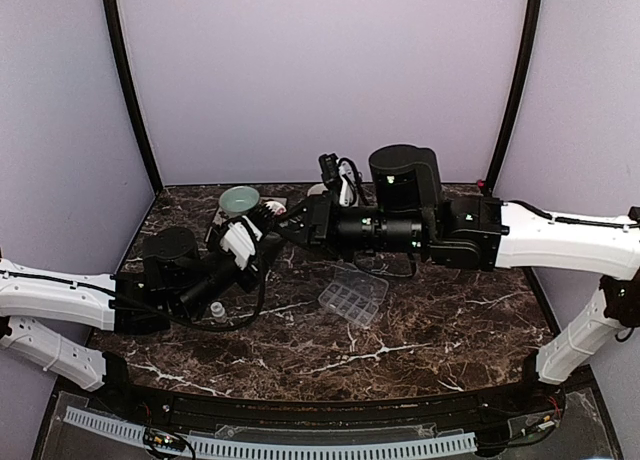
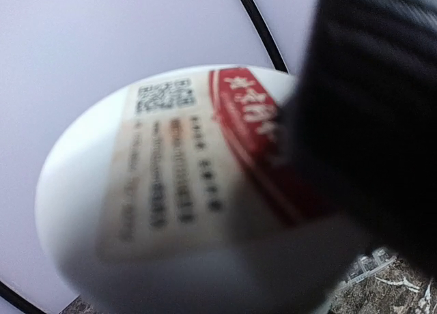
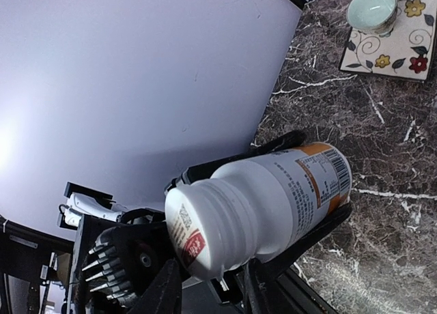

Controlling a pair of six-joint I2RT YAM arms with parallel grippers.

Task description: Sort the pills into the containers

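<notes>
A white pill bottle point(image 3: 287, 198) with an orange label and screw cap point(image 3: 218, 229) lies sideways in the air, with my left gripper point(image 1: 268, 230) shut on its body. My right gripper point(image 1: 298, 218) is at the cap end, its dark fingertips low in the right wrist view and apparently open. The left wrist view shows the cap's labelled top point(image 2: 171, 177) up close, blurred. A clear compartment box point(image 1: 352, 295) lies on the table below; whether it holds pills cannot be seen.
At the back left a pale green bowl point(image 3: 369, 8) stands on a flowered square mat point(image 3: 382, 58). A small clear item point(image 1: 218, 310) is on the left of the table. The front and right of the marble table point(image 1: 450, 340) are clear.
</notes>
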